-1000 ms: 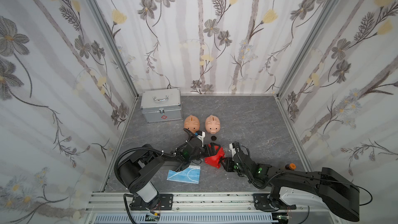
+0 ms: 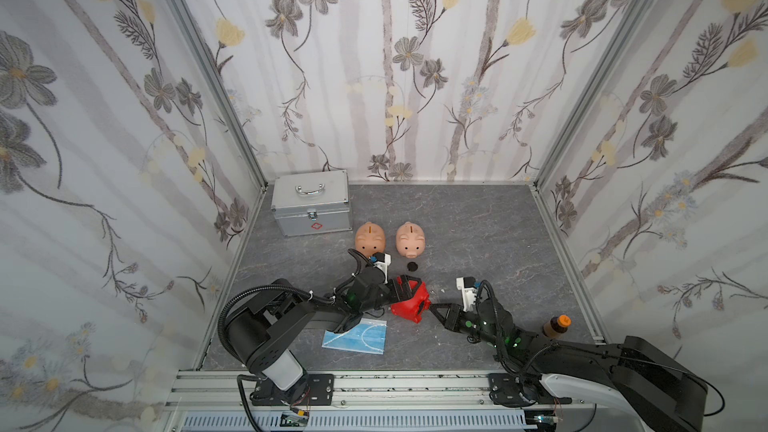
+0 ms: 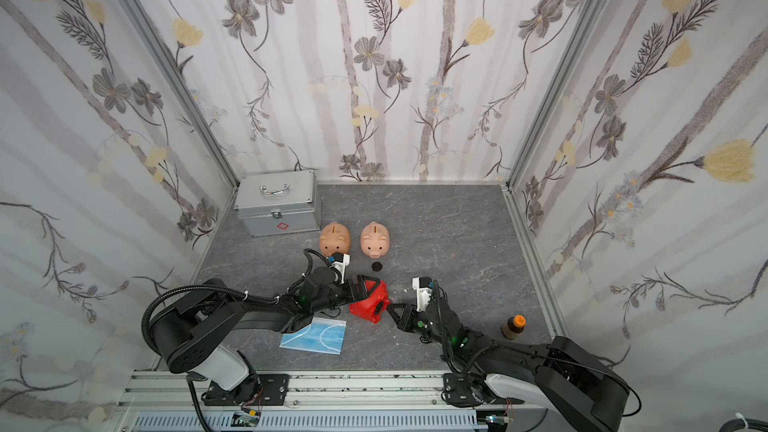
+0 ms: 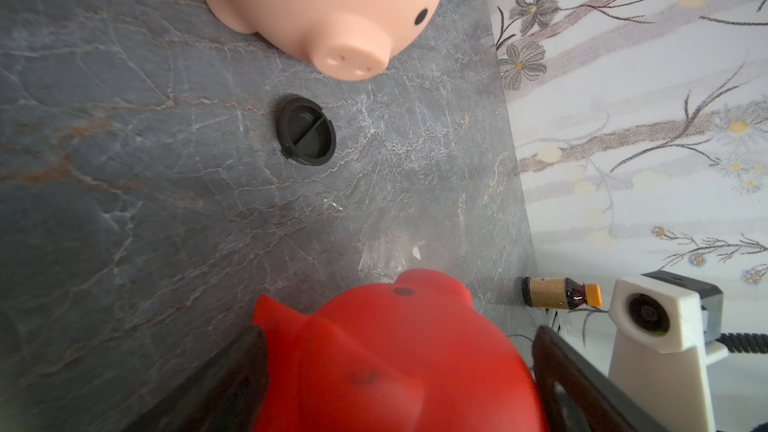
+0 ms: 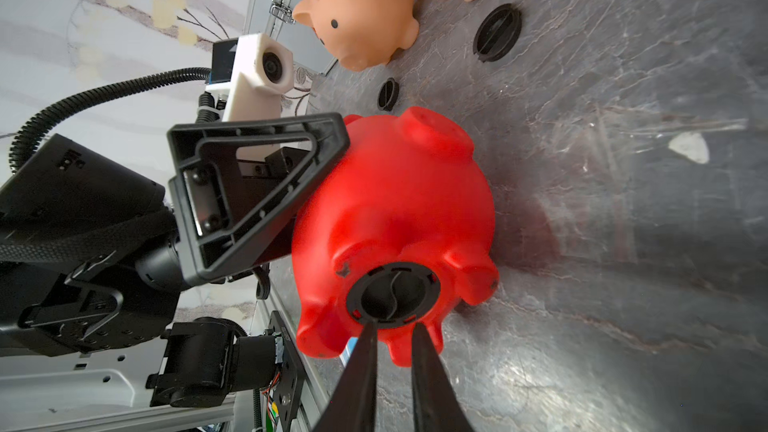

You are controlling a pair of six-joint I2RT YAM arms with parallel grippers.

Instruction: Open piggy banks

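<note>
The red piggy bank (image 5: 400, 192) lies tipped, its underside with a round black slotted plug (image 5: 393, 294) facing my right gripper. My left gripper is open around it, a finger on either side; whether both fingers press on it I cannot tell. My right gripper is slightly open just in front of the plug, its narrow gap empty. Two upright piggy banks stand behind, one tan (image 5: 364, 8) and one pink (image 4: 344, 0). Loose black plugs (image 5: 497, 32) lie on the table; another plug (image 5: 388, 94) sits nearer the tan pig.
A silver case (image 2: 312, 202) stands at the back left. A blue mask (image 2: 356, 337) lies flat in front of my left arm. An orange-capped bottle (image 2: 557, 325) is beside my right arm. The back right of the table is clear.
My right gripper has drawn back a little to the right and turned. The red piggy bank and my left gripper have shifted slightly left.
</note>
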